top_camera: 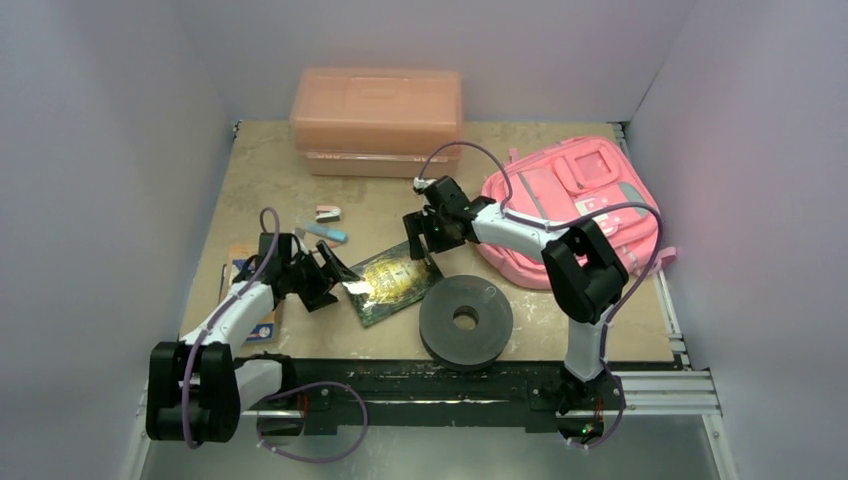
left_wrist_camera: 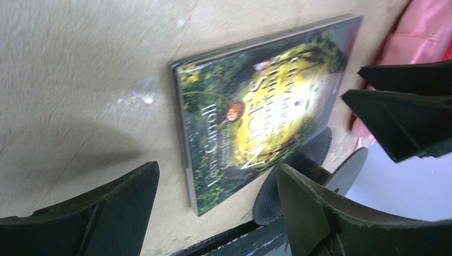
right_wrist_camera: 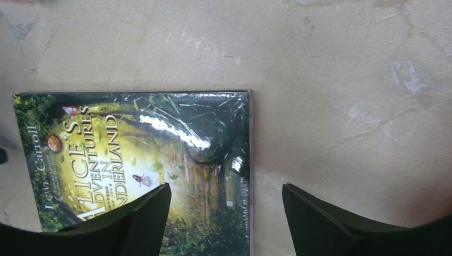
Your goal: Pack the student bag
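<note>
Flat on the table lies a dark green and yellow book (top_camera: 390, 285), its cover reading Alice's Adventures in Wonderland. At the book's left end, my left gripper (top_camera: 335, 280) has its fingers apart; in the left wrist view the book (left_wrist_camera: 266, 101) lies beyond the fingertips with nothing between them. My right gripper (top_camera: 417, 243) hovers at the book's upper right end, also open. In the right wrist view one finger (right_wrist_camera: 154, 208) overlaps the book and the other (right_wrist_camera: 306, 205) is past its edge. The pink student bag (top_camera: 545, 195) lies on the right, partly behind my right arm.
A dark grey round spool (top_camera: 467, 330) stands right by the book's lower right corner. At the back is a translucent orange box (top_camera: 380, 110). A stapler (top_camera: 328, 213) and a blue item (top_camera: 325, 232) lie left of centre; another book (top_camera: 265, 330) is partly under my left arm.
</note>
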